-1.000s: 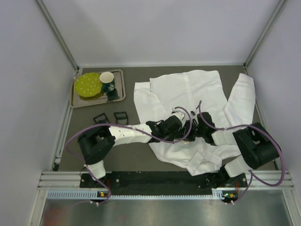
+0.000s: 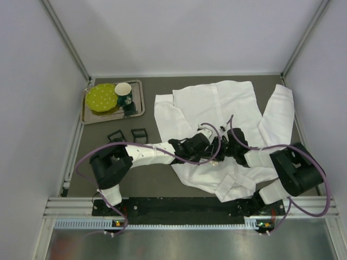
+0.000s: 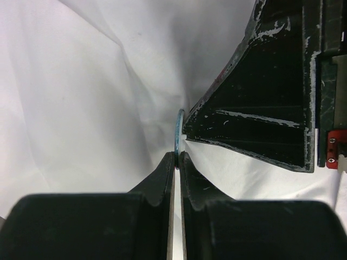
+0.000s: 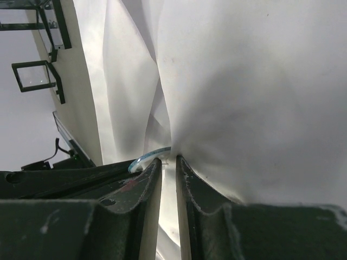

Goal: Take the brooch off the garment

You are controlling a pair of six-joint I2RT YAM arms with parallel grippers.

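The brooch shows edge-on in the left wrist view as a thin blue disc, and my left gripper is shut on its lower edge. From the right, the dark fingers of my right gripper reach close against the brooch's back. In the right wrist view, the brooch is a curved pale-blue rim beside the left gripper's dark fingers. My right gripper is slightly open there, a thin pin-like line in its narrow gap. The white garment lies under both grippers; whether the pin still passes through cloth is hidden.
At the back left stands a tray with a green-yellow patterned round item and a dark green cup. Two black frames lie left of the garment. Both arms nearly meet over the cloth, leaving little room between them.
The right arm has shifted very slightly at its gripper and forearm. The left arm and the garment look the same.
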